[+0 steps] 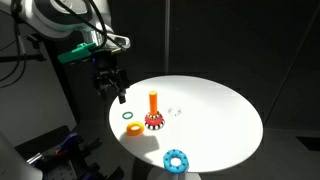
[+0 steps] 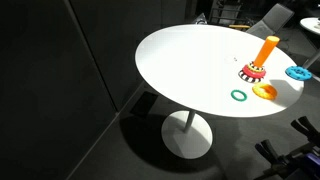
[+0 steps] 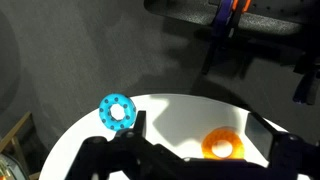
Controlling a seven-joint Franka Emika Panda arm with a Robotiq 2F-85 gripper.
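Observation:
An orange post stands upright on the white round table, with a red, black and white patterned base at its foot. Close by lie a yellow-orange ring and a thin green ring. A bumpy blue ring rests at the table's edge, apart from the others. My gripper hangs above and beside the table edge, open and empty. In the wrist view, the orange ring shows low between the spread fingers, and the blue ring lies left of them. The post is out of that view.
Much of the white tabletop is bare, especially on the side away from the arm. Small pale or clear items lie behind the post. Dark floor surrounds the table, and a dark frame with cables stands near the arm.

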